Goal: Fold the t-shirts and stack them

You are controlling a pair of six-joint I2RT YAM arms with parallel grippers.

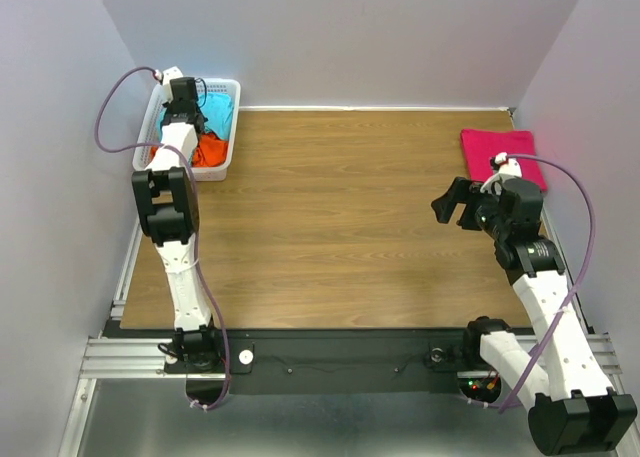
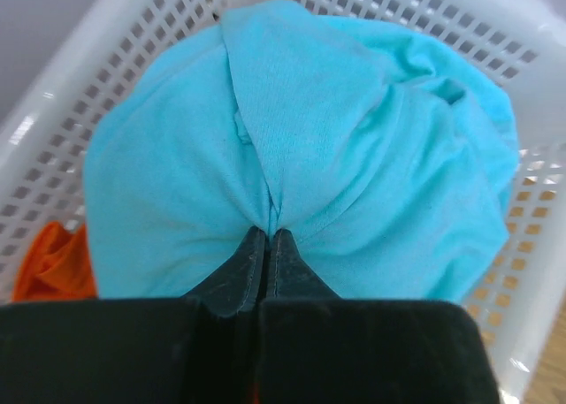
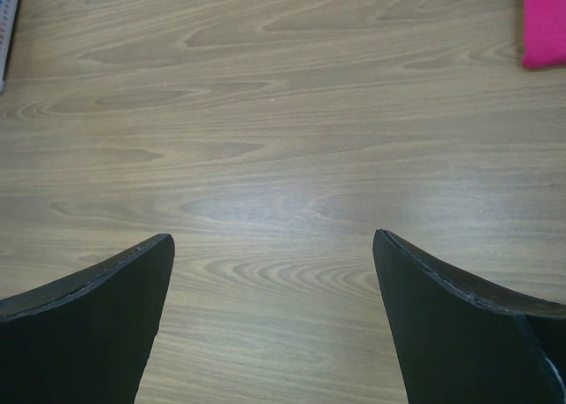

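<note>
Inside the white basket [image 1: 228, 145] at the back left lies a crumpled light-blue shirt [image 2: 389, 174], with an orange shirt [image 1: 209, 152] beside it. My left gripper is in the basket, its fingertips shut on a gathered fold of the blue cloth. From above, that arm hides part of both shirts. At the back right a folded pink shirt [image 1: 495, 155] lies flat. My right gripper hangs open over the table's right side, in front of the pink shirt, with only bare wood showing between its fingers.
The wooden table [image 1: 350, 217] is clear through its middle. Perforated basket walls [image 2: 522, 271] stand close around the left gripper. Grey walls border the table at the back and both sides.
</note>
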